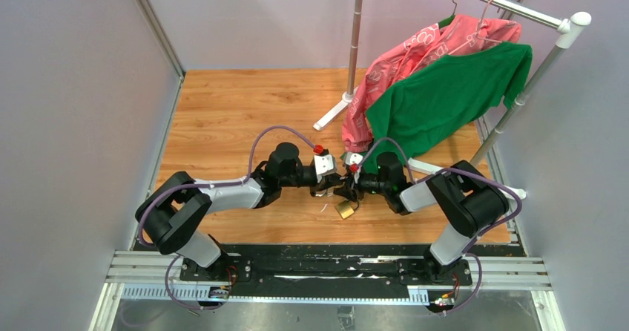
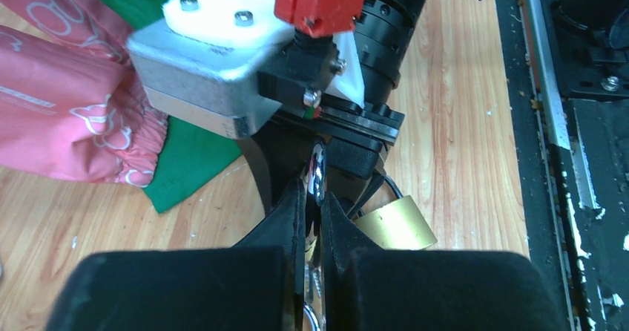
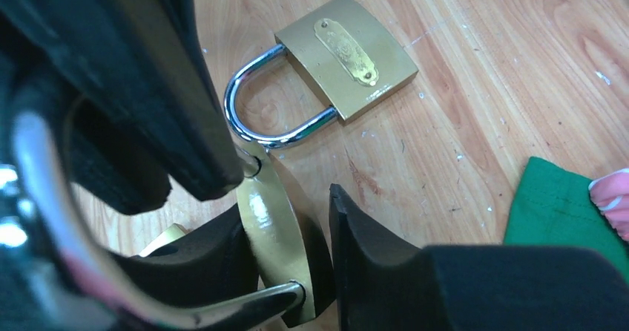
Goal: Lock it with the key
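My two grippers meet low over the wood near the middle of the top view. The left gripper is shut on a small shiny metal piece, the shackle of a padlock. In the right wrist view a brass padlock (image 3: 271,227) sits between the fingers of my right gripper, its shackle toward the camera, with the left gripper's fingers and a thin metal shaft at its upper end. Whether the right fingers grip it firmly is unclear. A second padlock (image 3: 345,56) lies on the wood, and another (image 1: 345,211) lies nearer the front edge.
A clothes rack with a green shirt (image 1: 445,93) and a pink garment (image 1: 360,123) stands at the back right; their hems reach down near the right arm. The wood floor (image 1: 237,108) is clear at back left. A black strip runs along the front edge.
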